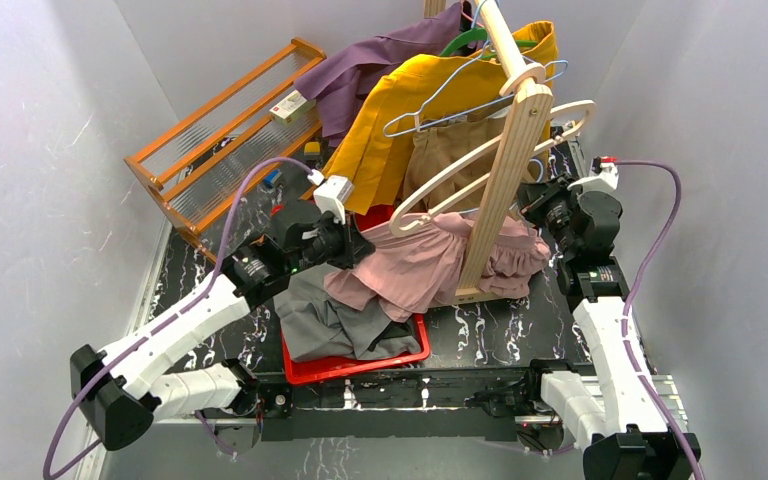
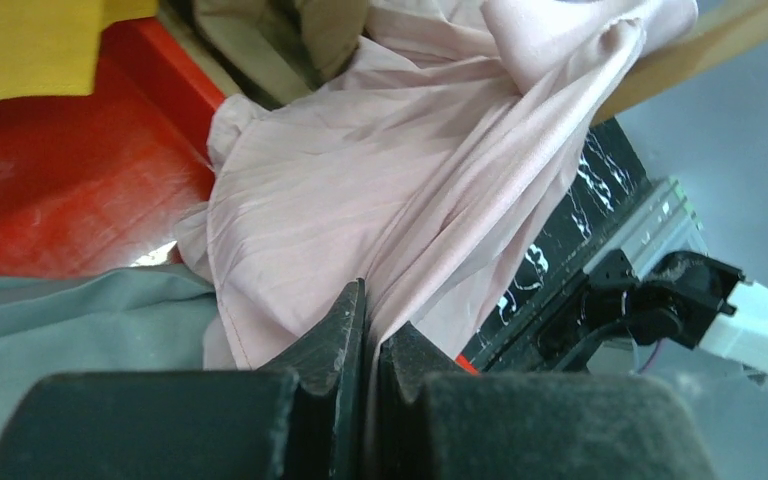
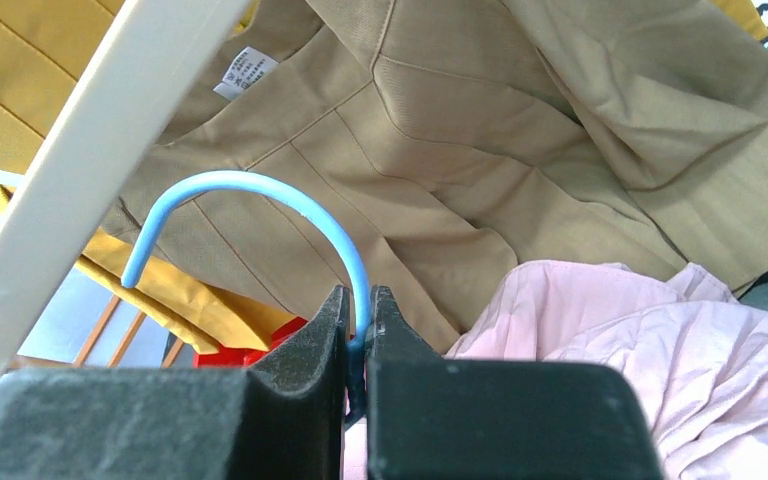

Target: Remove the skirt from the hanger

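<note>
The pink skirt (image 1: 425, 260) lies bunched around the foot of the wooden post, partly over the grey cloth. In the left wrist view, a fold of it runs between the closed fingers of my left gripper, shut on the fabric. A blue hanger (image 3: 250, 182) shows its bare hook in the right wrist view, its stem pinched in my right gripper. The rest of that hanger is hidden behind the fingers and the pink cloth. In the top view my right gripper (image 1: 526, 205) is right of the post.
A wooden rack post (image 1: 505, 185) stands between the two grippers, with a cream hanger (image 1: 460, 165) hung close by. Yellow cloth (image 1: 400, 110) and brown cloth (image 1: 450, 155) hang behind. A red tray (image 1: 360, 366) holds grey cloth (image 1: 335, 320). Dark table shows bare at front right.
</note>
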